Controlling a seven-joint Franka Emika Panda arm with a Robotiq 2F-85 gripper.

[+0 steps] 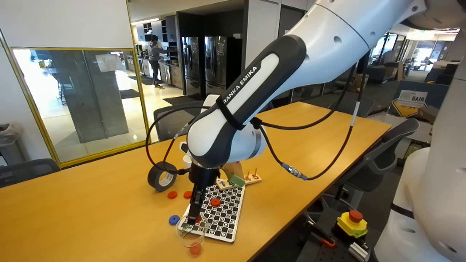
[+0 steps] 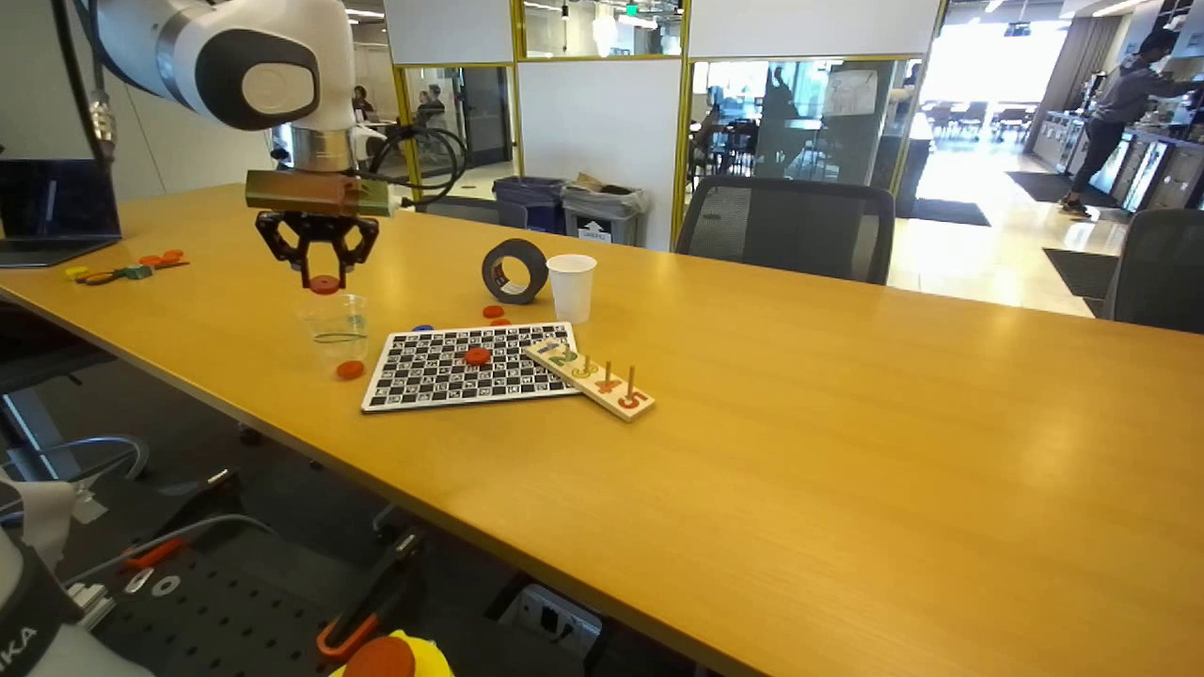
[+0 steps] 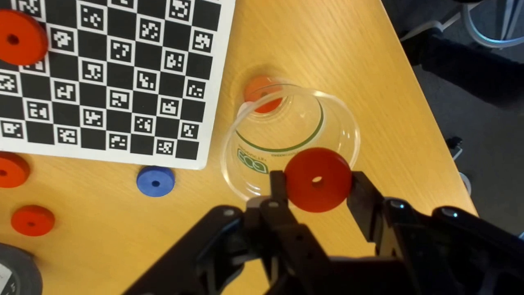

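Observation:
A red disc with a centre hole is held between the fingertips of my gripper, which is shut on it. Just below stands a clear plastic cup with green print; in the wrist view the held disc overlaps the near part of its rim. At the cup's base an orange-red disc shows, and I cannot tell whether it is inside or beside it. Another red disc rests on the checkered board. A blue disc lies on the table near the board's corner.
Two loose red discs lie near a roll of black tape. A white paper cup and a wooden peg board stand beyond the checkered board. The table edge is close to the clear cup.

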